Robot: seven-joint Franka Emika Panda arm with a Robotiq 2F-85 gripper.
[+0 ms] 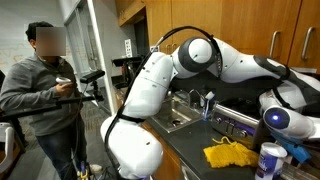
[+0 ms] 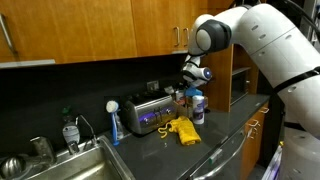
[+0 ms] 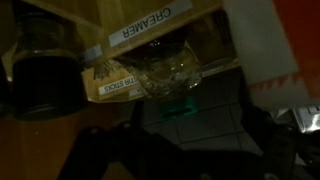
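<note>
My gripper is open, its dark fingers spread at the lower left and lower right of the wrist view. Ahead of the gap, a clear glass-like object [image 3: 168, 68] sits by a wooden organizer [image 3: 125, 55] with labels reading "CREAMER" and "STIR STICKS". Nothing shows clamped between the fingers. In exterior view 2, the gripper [image 2: 190, 90] is at the far end of the counter, above a white canister [image 2: 197, 108]; its fingertips are too small to make out there.
A yellow cloth [image 1: 230, 153] lies on the dark counter, before a toaster [image 1: 235, 125]. The sink [image 1: 175, 113] is farther left. A large white and red object [image 3: 270, 45] crowds the wrist view's right side. A person [image 1: 45, 95] stands at left. Open counter surrounds the cloth.
</note>
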